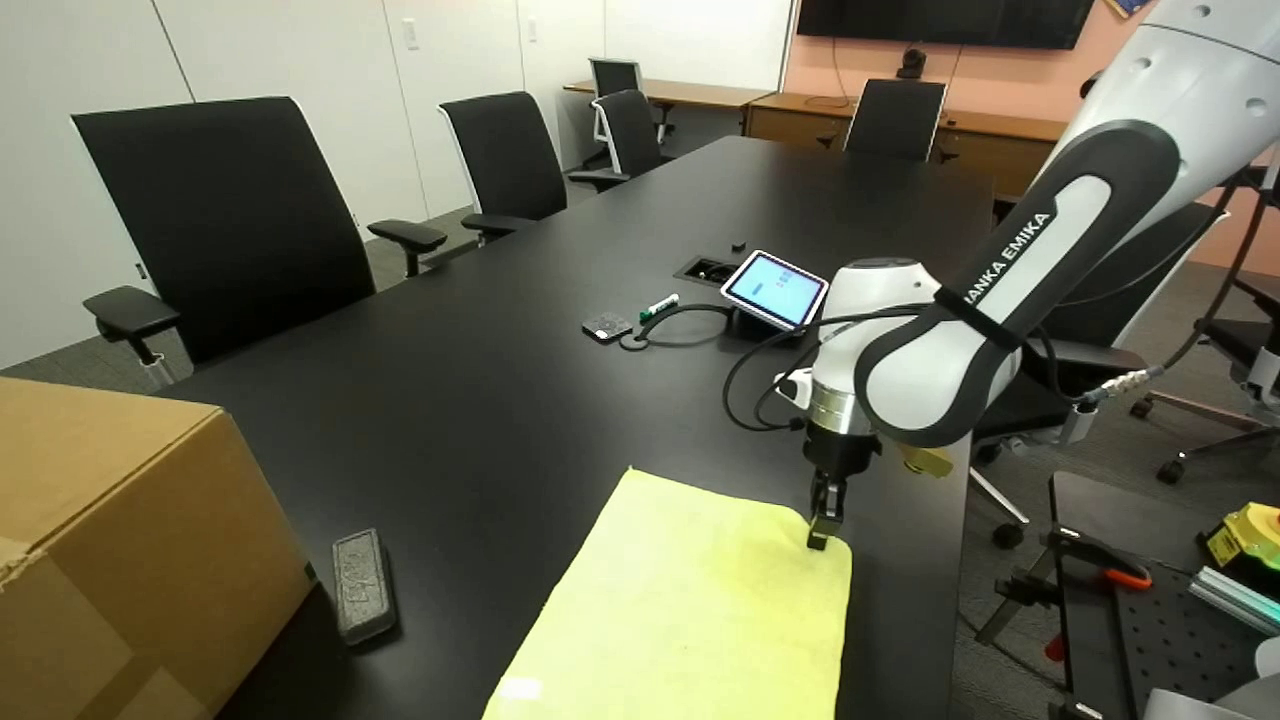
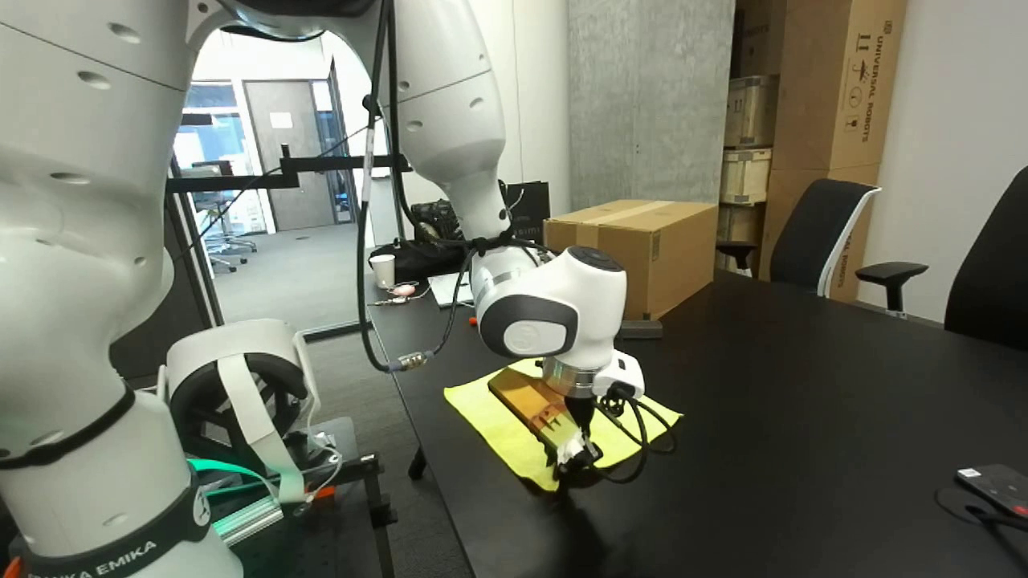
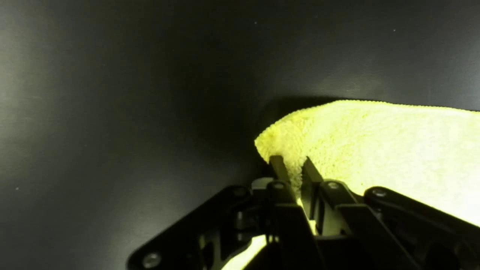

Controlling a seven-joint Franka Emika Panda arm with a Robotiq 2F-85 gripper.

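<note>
A yellow cloth lies mostly flat on the black table. At its far right corner my gripper points down, its tips at cloth level. The wrist view shows the two fingers standing a small way apart, part open, with the cloth's corner passing through the gap between them. A slight ruck shows in the fabric beside the fingers in exterior view 1. In exterior view 2 the arm hides part of the cloth, and the gripper is over its near corner.
To the left stand a cardboard box and a dark eraser-like block. A small tablet, a green marker and a dark small device sit farther up the table. Bare table lies between them and the cloth.
</note>
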